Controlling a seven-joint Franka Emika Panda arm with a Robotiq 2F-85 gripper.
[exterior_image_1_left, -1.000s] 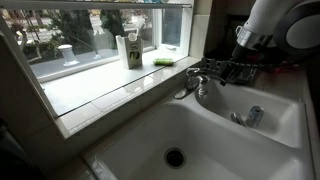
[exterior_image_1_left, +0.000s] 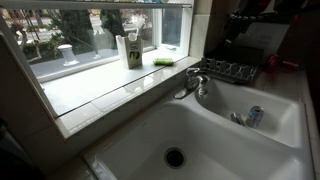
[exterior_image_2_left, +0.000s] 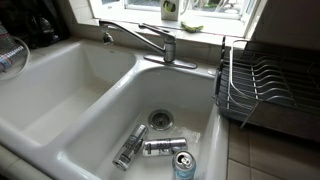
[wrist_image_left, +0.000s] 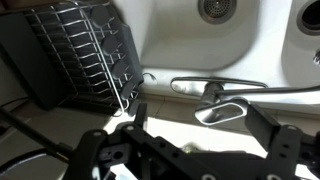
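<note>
My gripper stands open in the wrist view, with its two dark fingers (wrist_image_left: 258, 122) wide apart and nothing held. Below it in that view is the chrome faucet (wrist_image_left: 212, 100) at the back of the sink. Several cans lie in the right basin: one tilted can (exterior_image_2_left: 130, 147), one on its side (exterior_image_2_left: 165, 147), and one nearer the front (exterior_image_2_left: 184, 165). From exterior view 1, a can (exterior_image_1_left: 254, 116) shows in the far basin. No fingers can be made out clearly in either exterior view.
A metal dish rack (exterior_image_2_left: 265, 80) stands right of the sink. On the windowsill (exterior_image_1_left: 100, 85) are a carton (exterior_image_1_left: 130, 50) and a green item (exterior_image_1_left: 163, 61). Clear plastic (exterior_image_2_left: 10, 54) shows at far left. The left basin (exterior_image_2_left: 55, 85) looks empty.
The white arm has moved up and out of exterior view 1 at the upper right, leaving the dish rack uncovered. The cans and the windowsill items have stayed put.
</note>
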